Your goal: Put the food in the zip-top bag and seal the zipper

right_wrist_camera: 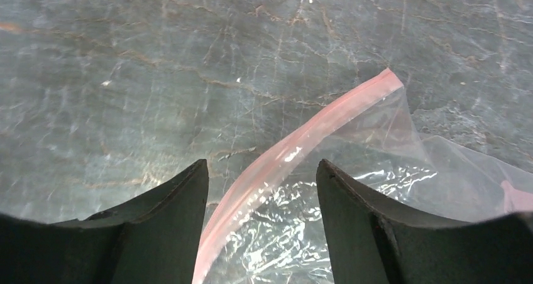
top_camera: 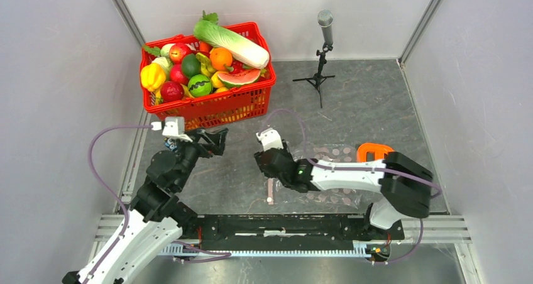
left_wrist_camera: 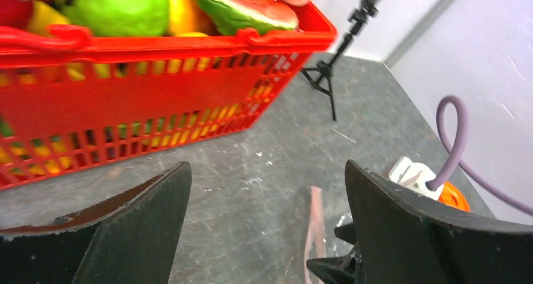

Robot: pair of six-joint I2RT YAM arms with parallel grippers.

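The clear zip top bag (top_camera: 327, 193) lies flat on the table beneath my right arm. Its pink zipper strip (right_wrist_camera: 302, 139) runs between the open fingers of my right gripper, which hovers just above it. In the top view that gripper (top_camera: 264, 161) is at the bag's left edge. My left gripper (top_camera: 214, 146) is open and empty, in front of the red basket (top_camera: 220, 111). The basket is piled with toy food, including a watermelon slice (top_camera: 239, 78), a cabbage (top_camera: 229, 42) and a green melon (top_camera: 200, 86).
A microphone stand (top_camera: 319, 76) stands at the back right. An orange object (top_camera: 368, 152) lies right of the bag. Grey table is clear between basket and stand. Walls enclose the sides and back.
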